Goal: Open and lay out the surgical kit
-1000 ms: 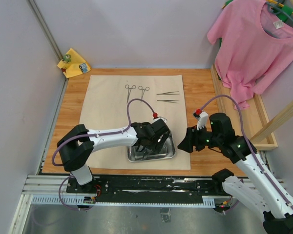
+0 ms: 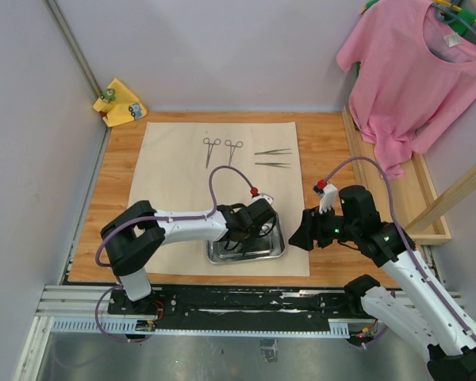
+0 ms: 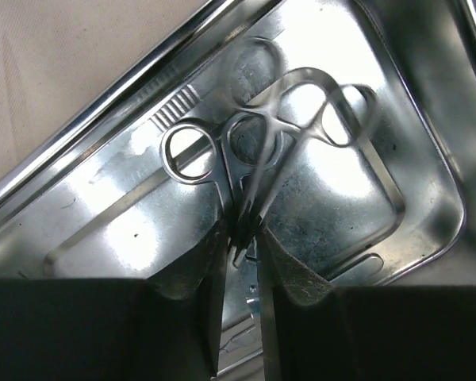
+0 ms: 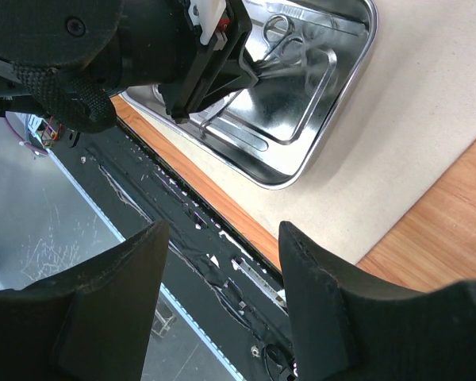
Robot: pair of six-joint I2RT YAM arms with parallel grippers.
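A steel tray [image 2: 266, 251] sits on a cream cloth [image 2: 174, 175]; it holds scissor-like instruments [image 3: 182, 155] and other pieces. My left gripper is over the tray, its fingertips around the shanks of a ring-handled instrument [image 3: 262, 119], blurred in the left wrist view; whether it grips is unclear. Two ring-handled clamps [image 2: 212, 147] and two tweezers [image 2: 272, 152] lie in a row at the cloth's back. My right gripper hangs open, right of the tray, nothing between its fingers.
A wooden frame [image 2: 420, 222] with a pink shirt [image 2: 404, 71] stands at the right. A yellow printed cloth [image 2: 119, 103] lies in the back left corner. The cloth's left part is clear beyond the left arm.
My left gripper and arm have shifted slightly over the tray. The right arm looks unchanged.
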